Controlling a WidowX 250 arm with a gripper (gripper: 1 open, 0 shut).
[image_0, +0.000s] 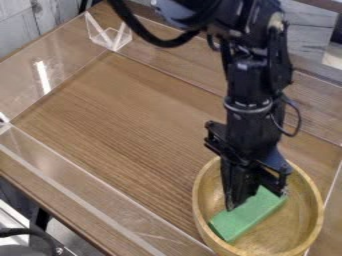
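The black arm reaches down from the top centre to my gripper (235, 190), which is shut and sits low inside a tan bowl (305, 215) at the lower right. A green rectangular block (251, 216) lies in the bowl just below the fingertips, its upper left part partly behind them. I cannot tell whether the fingers touch it.
The wooden table (107, 120) is mostly clear on the left. A small clear plastic object (110, 28) stands at the far upper left. A pale surface (310, 30) is at the back right.
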